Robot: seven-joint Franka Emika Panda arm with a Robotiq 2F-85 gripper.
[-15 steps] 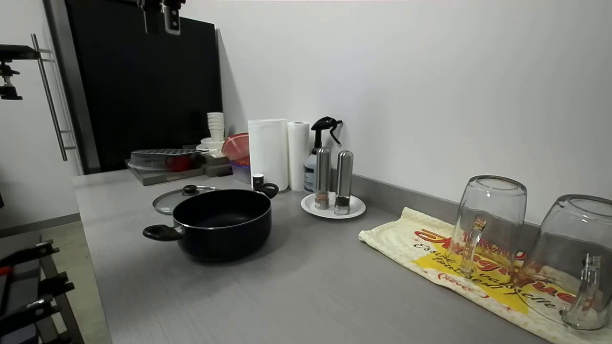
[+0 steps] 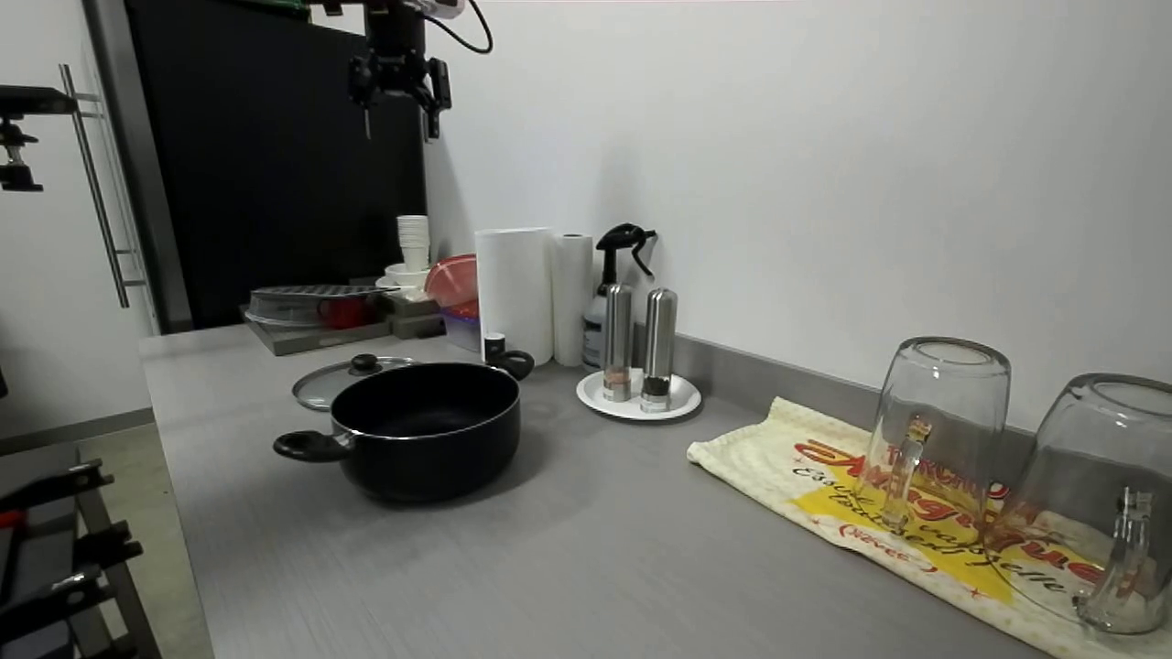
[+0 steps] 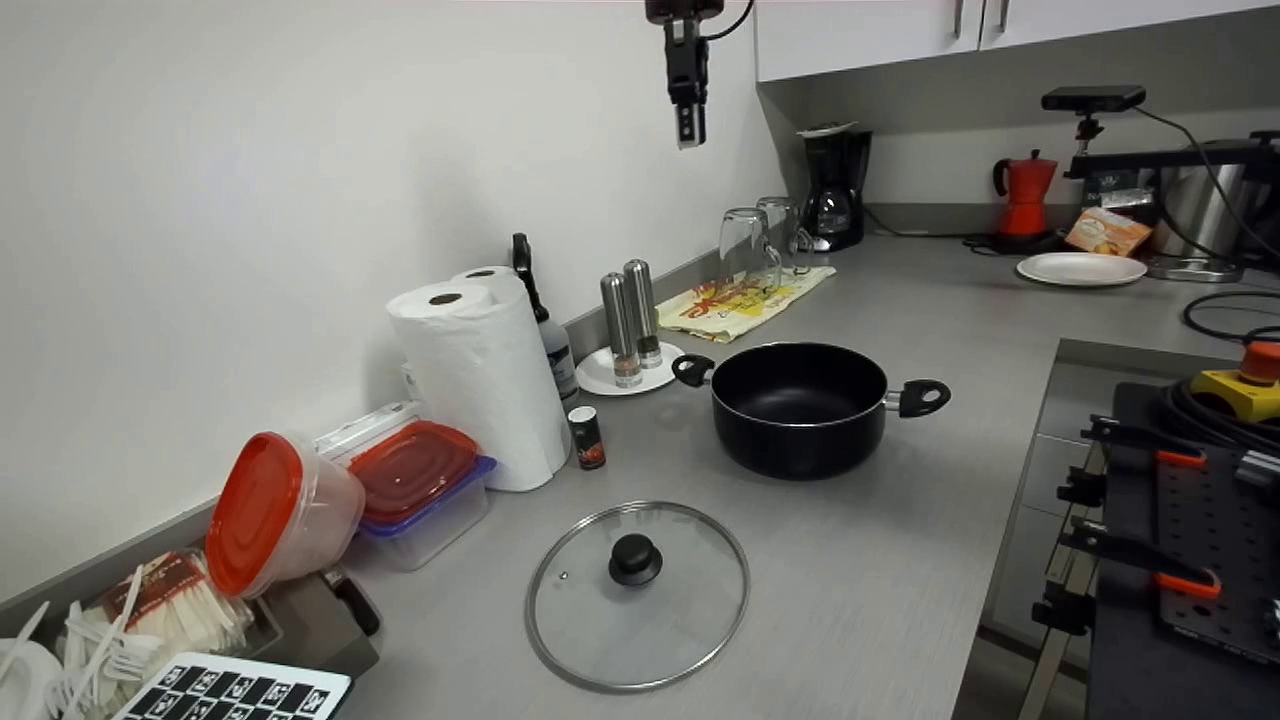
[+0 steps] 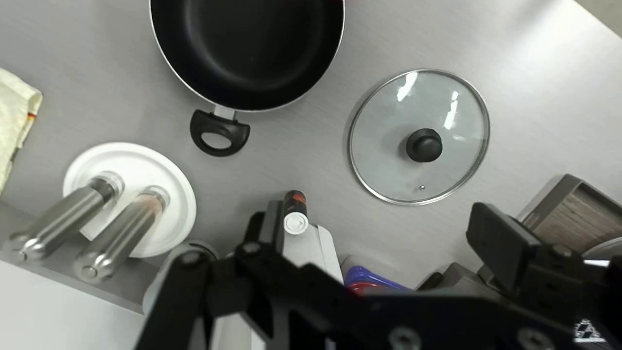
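My gripper [image 2: 400,123] hangs high above the counter, open and empty; in the wrist view its fingers [image 4: 502,245] are spread wide apart. A black two-handled pot [image 3: 799,420] stands uncovered on the counter, its inside bare. Beside it a glass lid [image 3: 637,636] with a black knob lies flat, knob up. In the wrist view the lid [image 4: 420,178] is beyond the fingertips, well below them, and the pot [image 4: 256,52] is cut off by the top edge. A small dark shaker with a white cap [image 3: 587,438] stands near the paper towels.
Two steel mills [image 2: 656,346] stand on a white plate [image 2: 590,395] by the wall. Paper towel rolls [image 3: 474,372], a spray bottle [image 2: 593,329] and plastic tubs [image 3: 282,510] line the back. Upturned glass mugs [image 2: 945,439] rest on a cloth [image 2: 758,461]. The counter's front is clear.
In exterior view 1 my gripper has moved right and lower in the picture, and it has turned. The pot, lid and other things on the counter have stayed put.
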